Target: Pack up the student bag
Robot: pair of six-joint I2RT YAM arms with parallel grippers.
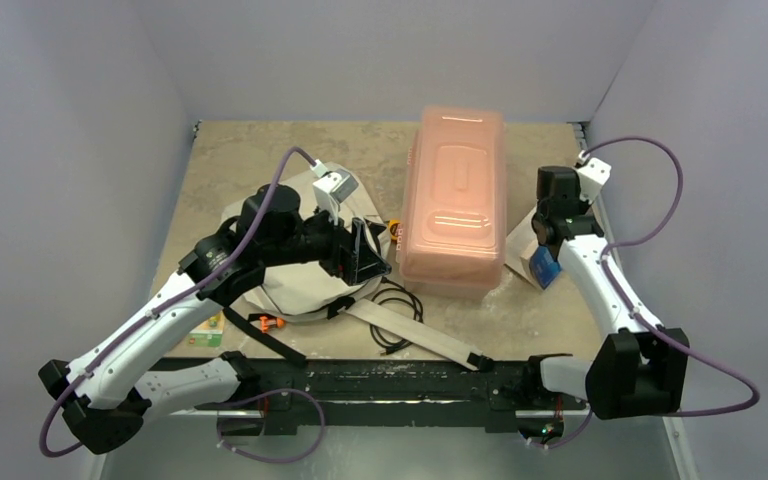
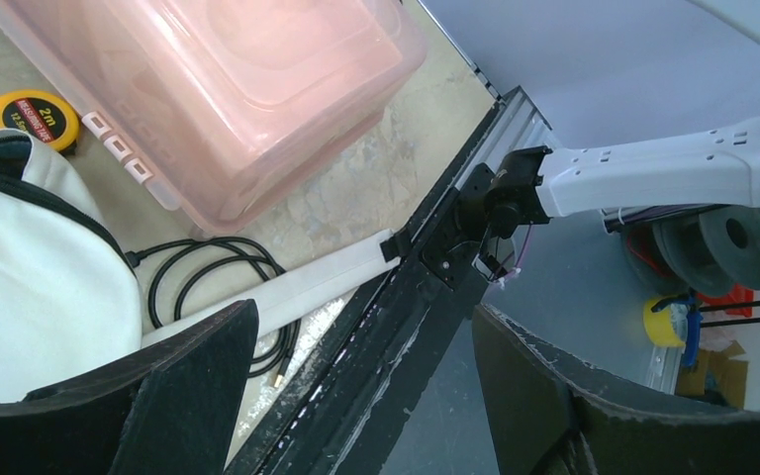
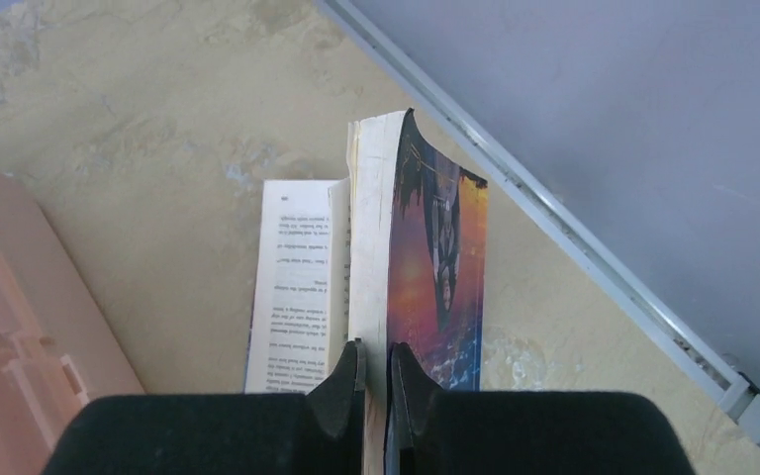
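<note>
In the right wrist view a paperback book [image 3: 435,267] lies open, one half standing page-edges-up, its pages and cover pinched by my right gripper. One side of it has fallen open, so a printed page [image 3: 297,277] lies spread to the left. From above, only the blue part of its cover [image 1: 543,266] and a white page show under the right arm. The white bag [image 1: 305,285] lies on the table at left, partly hidden beneath my left arm. Over the bag's right edge hangs my left gripper, open, with nothing between its fingers.
A closed pink plastic box [image 1: 453,200] stands mid-table, between bag and book. Beside the bag lie a yellow tape measure [image 2: 32,119], a coiled black cable [image 1: 395,315] and a white strap [image 1: 415,332]. An orange item [image 1: 270,323] sits at the front left.
</note>
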